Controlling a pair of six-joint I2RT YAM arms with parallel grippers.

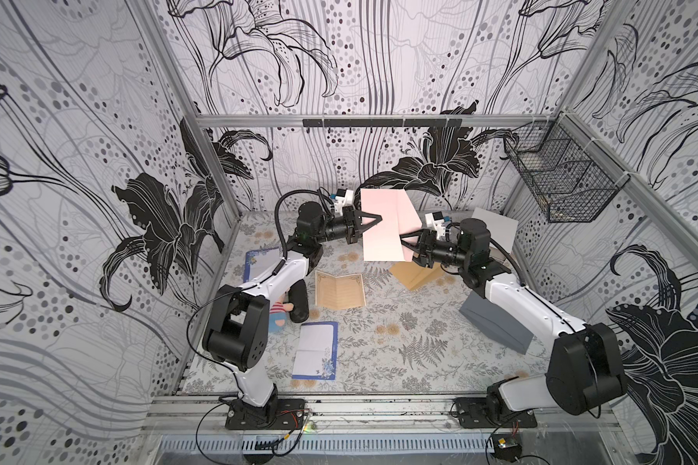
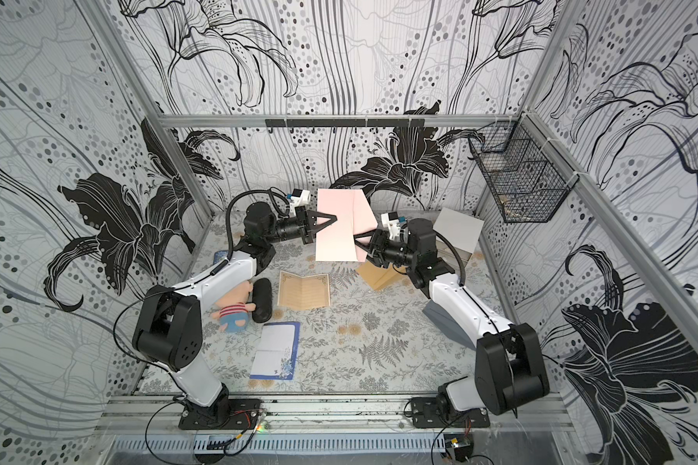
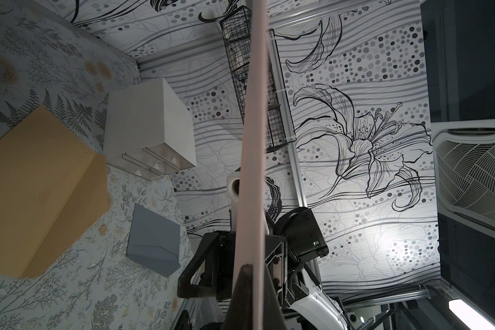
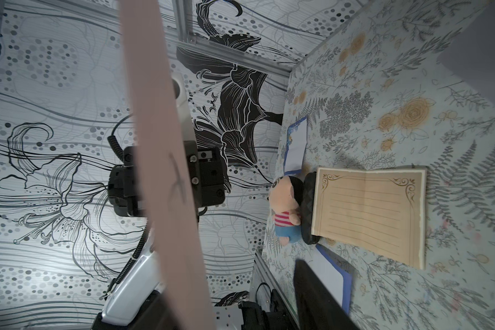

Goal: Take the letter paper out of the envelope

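A pink envelope is held up above the middle of the table, its flap spread out to the right. My left gripper is shut on its left side; in the left wrist view the envelope appears edge-on between the fingers. On the flap side, my right gripper stands open at the envelope's right part. Its blurred fingers are spread in the right wrist view, where the pink sheet passes close to the left one. No letter paper can be made out inside the envelope.
On the table lie an open lined beige sheet, an orange envelope, a grey-blue envelope and a blue-edged paper. A doll and black case sit left. A white box stands at the right.
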